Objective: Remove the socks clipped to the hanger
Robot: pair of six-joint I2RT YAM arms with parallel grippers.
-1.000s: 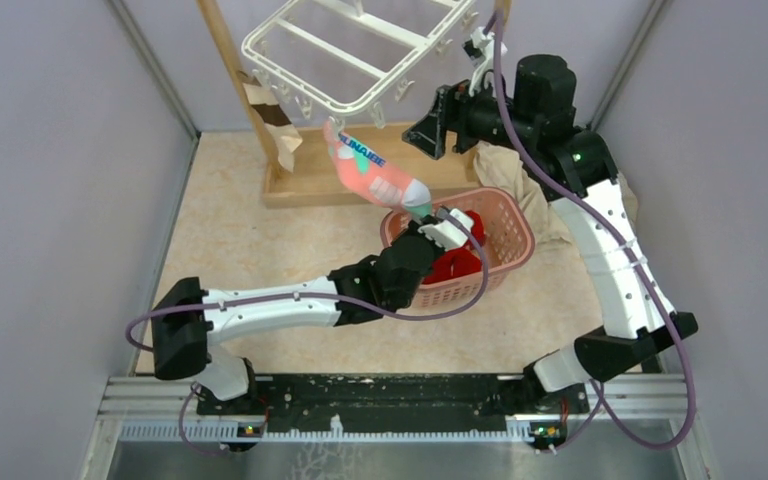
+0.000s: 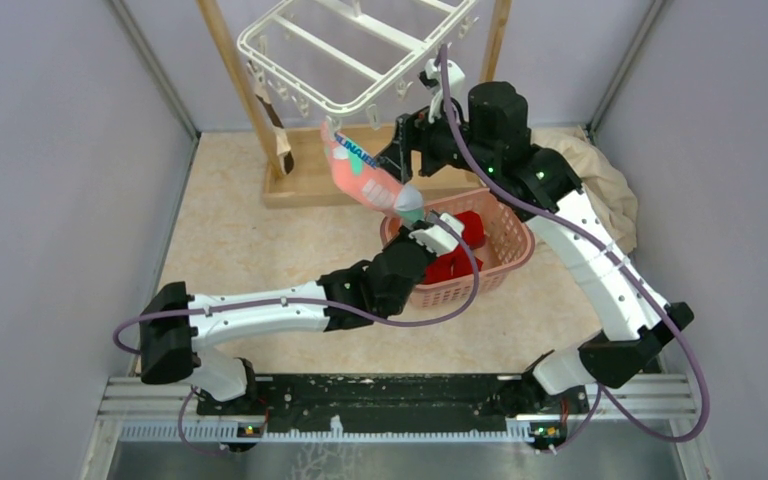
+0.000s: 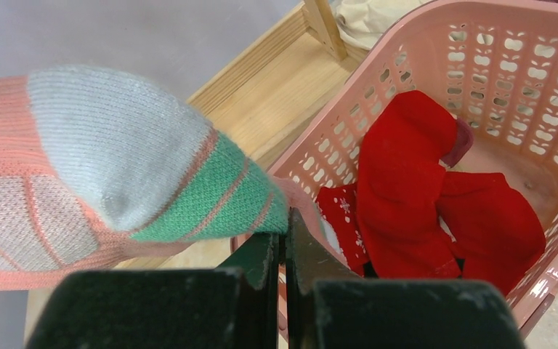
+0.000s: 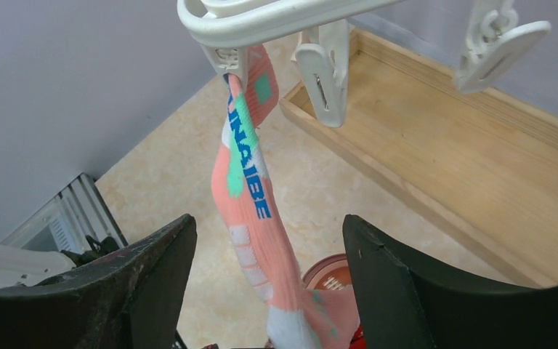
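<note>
A pink sock [image 2: 363,182] with white and green patches and blue lettering hangs slantwise from a clip [image 4: 227,62] at the near corner of the white hanger [image 2: 353,104]. My left gripper is shut on the sock's green toe [image 3: 218,190], pulling it out to the side above the basket. My right gripper stands open, its fingers [image 4: 161,254] on either side of the sock's line of view, apart from it and below the hanger's edge. In the top view its tips [image 2: 397,165] lie just right of the sock.
A pink basket [image 2: 508,240] below contains red socks [image 3: 412,190]. Empty clips [image 4: 325,83] dangle from the hanger. Behind lies the stand's wooden base [image 2: 310,186], with beige cloth [image 2: 600,185] to the right. A brown-and-cream sock [image 2: 278,130] hangs at the hanger's left.
My right gripper has moved left and slightly nearer to the pink sock. My left gripper has shifted slightly left with the toe. The brown-and-cream sock at the left has turned.
</note>
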